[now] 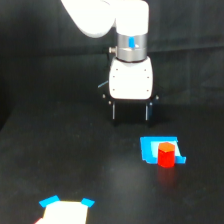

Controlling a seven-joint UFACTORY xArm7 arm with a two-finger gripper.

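Observation:
My white gripper (pixel 131 113) hangs above the dark table in the upper middle of the camera view. Its dark fingers (pixel 149 112) are spread apart, and nothing shows between them. A small red block (pixel 166 155) stands to the right and lower in the picture, apart from the gripper. It is at the front part of a white patch (pixel 156 147) edged with blue tape (pixel 147 140).
At the lower left edge lies a second white patch (pixel 65 213) with blue tape (pixel 49 201) at its corners. Something small and red (pixel 39 220) is partly cut off beside it. The dark table (pixel 85 150) between the patches looks clear.

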